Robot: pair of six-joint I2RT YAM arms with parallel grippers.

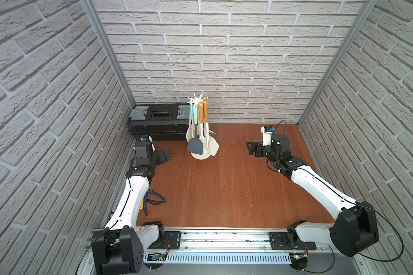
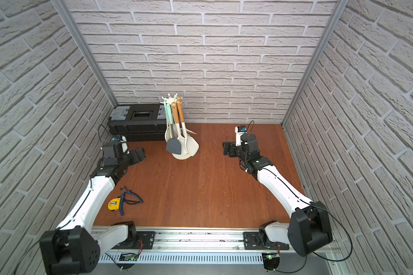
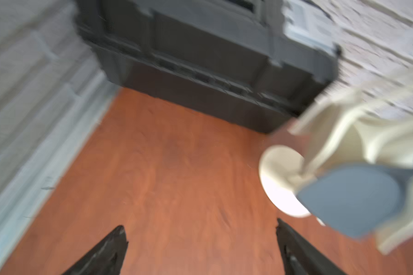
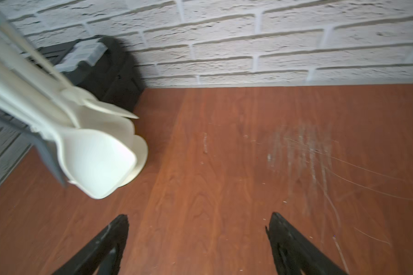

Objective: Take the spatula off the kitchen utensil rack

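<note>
A cream utensil rack (image 1: 198, 156) stands at the back, hung with utensils with mint and orange handles: a dark grey turner (image 1: 195, 146) and cream spatulas (image 1: 212, 145) among them. My left gripper is open and empty, left of the rack and short of it; the hanging heads appear blurred at the right of the left wrist view. My right gripper is also open with nothing between its fingers, to the right of the rack, whose cream heads fill the upper left of the right wrist view.
A black toolbox (image 1: 160, 126) sits against the back wall, left of the rack. A yellow tape measure (image 2: 113, 204) and blue-handled pliers (image 2: 132, 196) lie at the front left. The middle and right of the table are clear.
</note>
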